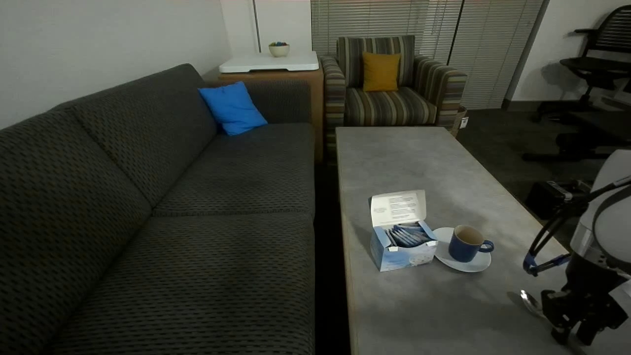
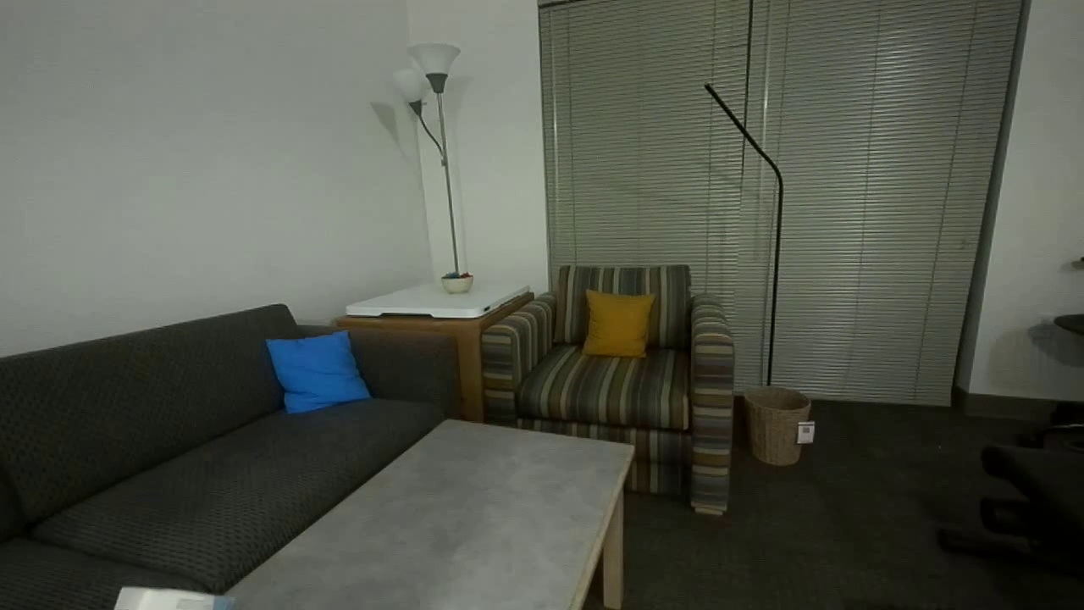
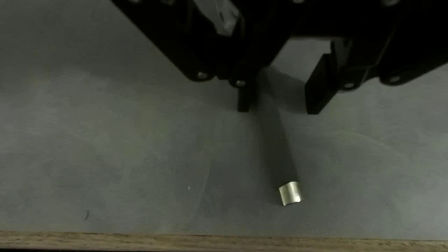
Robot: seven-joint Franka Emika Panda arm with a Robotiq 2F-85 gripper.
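Observation:
A spoon lies on the grey table; its shiny metal bowl (image 1: 530, 302) pokes out past my gripper (image 1: 572, 338) in exterior view 1. From above, in the wrist view, the spoon's dark handle (image 3: 275, 138) ends in a bright metal tip. My gripper straddles this handle low over the tabletop, partly open. The handle passes close beside the left finger (image 3: 246, 98), while a clear gap separates it from the right finger (image 3: 317, 94). Whether the left finger touches it, I cannot tell. A blue mug (image 1: 464, 247) stands on a white saucer (image 1: 482, 264).
An open light-blue box (image 1: 405, 258) of packets stands beside the saucer, its lid raised. The far half of the table (image 1: 393, 157) is bare. A dark sofa (image 1: 236, 266) runs along the left. The table's wooden edge (image 3: 210, 240) crosses the bottom of the wrist view.

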